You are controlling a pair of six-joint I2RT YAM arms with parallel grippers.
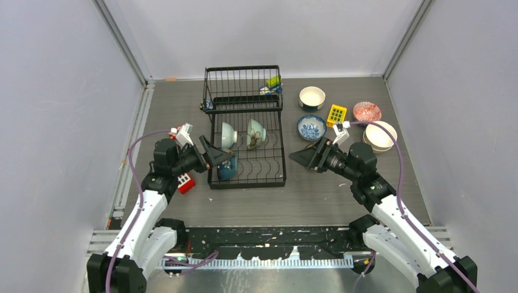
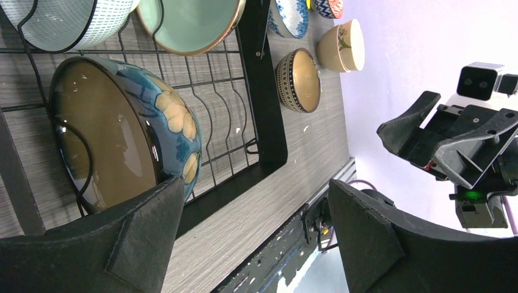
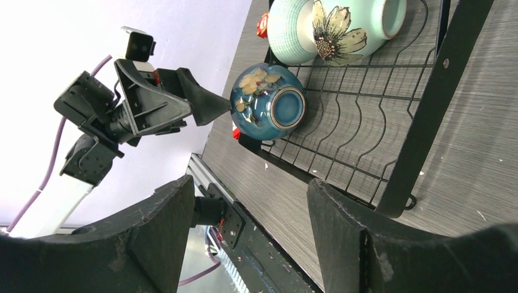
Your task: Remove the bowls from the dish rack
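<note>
The black dish rack (image 1: 247,185) holds a blue floral bowl (image 1: 226,171) on edge at its front left, with a pale bowl (image 1: 228,135) and a green flowered bowl (image 1: 256,133) behind it. My left gripper (image 1: 214,155) is open just beside the blue bowl; in the left wrist view its fingers frame that bowl's near side, with nothing seen held. My right gripper (image 1: 301,157) stands open to the right of the rack, empty.
Several bowls sit on the table right of the rack, including a blue patterned bowl (image 1: 311,127), with a yellow block (image 1: 336,114). A red block (image 1: 186,183) lies left of the rack. The front table strip is clear.
</note>
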